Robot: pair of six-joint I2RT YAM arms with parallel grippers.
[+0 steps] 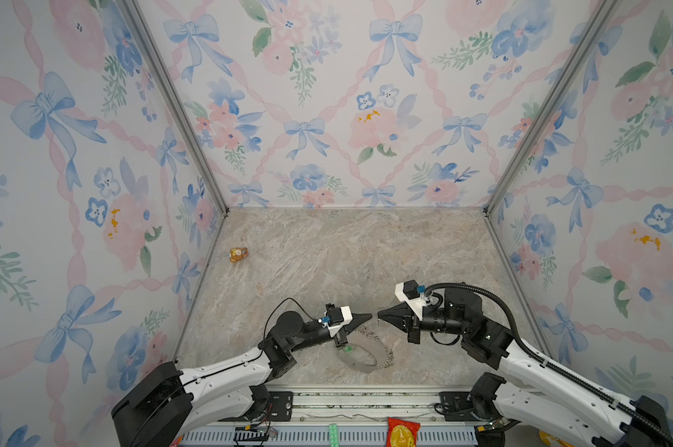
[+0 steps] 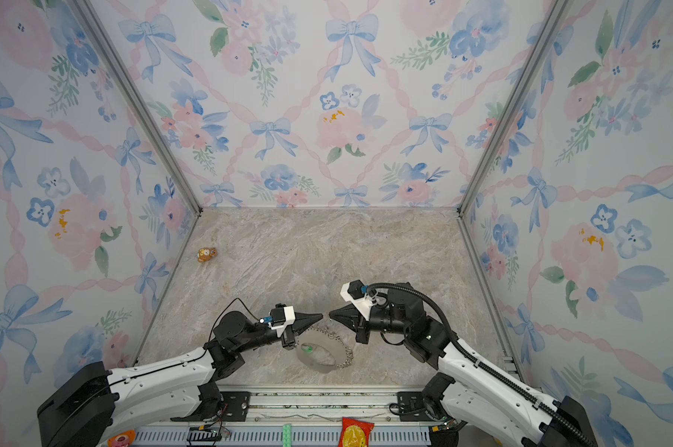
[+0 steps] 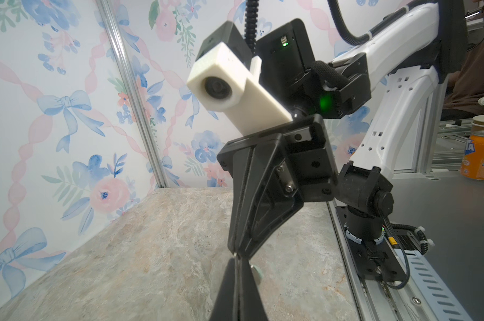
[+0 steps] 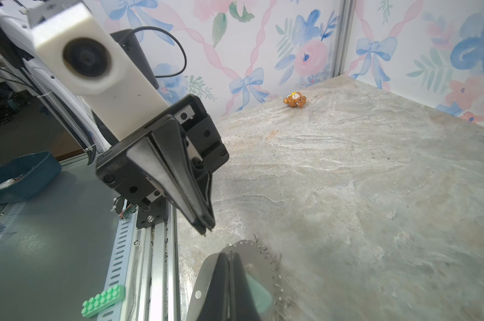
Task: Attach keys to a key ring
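My left gripper (image 1: pixel 367 316) and my right gripper (image 1: pixel 381 315) face each other, tips close, above a grey oval piece (image 1: pixel 359 356) with a green patch and small metal pieces along its edge, on the marble table (image 1: pixel 336 253). Both grippers are shut. A small shiny bit shows at the right fingertips (image 4: pixel 227 256) in the right wrist view; whether it is held or lies behind them I cannot tell. Keys and ring are too small to tell apart.
A small brown figurine (image 1: pixel 238 254) sits at the back left. The back and middle of the table are otherwise clear. Patterned walls bound three sides; a metal rail (image 1: pixel 351 396) runs along the front.
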